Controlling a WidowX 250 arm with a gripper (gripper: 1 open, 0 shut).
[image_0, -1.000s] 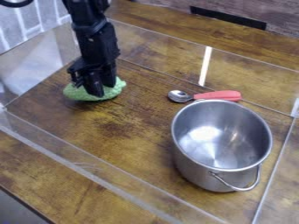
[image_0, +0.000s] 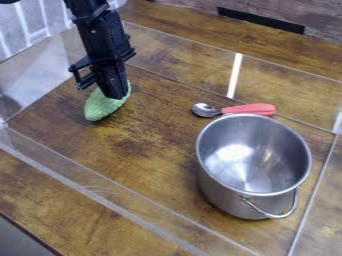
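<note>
My black gripper (image_0: 112, 78) is low at the upper left, right over a green oval object (image_0: 104, 104), soft-looking and lying on the wooden surface. The fingertips meet its upper part; whether any of it is between them is hidden. A steel pot (image_0: 251, 162) with a wire handle stands at the right. Behind it lies a spoon (image_0: 234, 109) with a red handle and metal bowl.
Clear plastic-looking borders (image_0: 160, 222) edge the wooden work area (image_0: 147, 160). The middle and front left of the surface are free.
My gripper has risen slightly and shifted a little left or back since about a second ago. More of the green object shows, and its outline now stands more lengthwise toward the camera.
</note>
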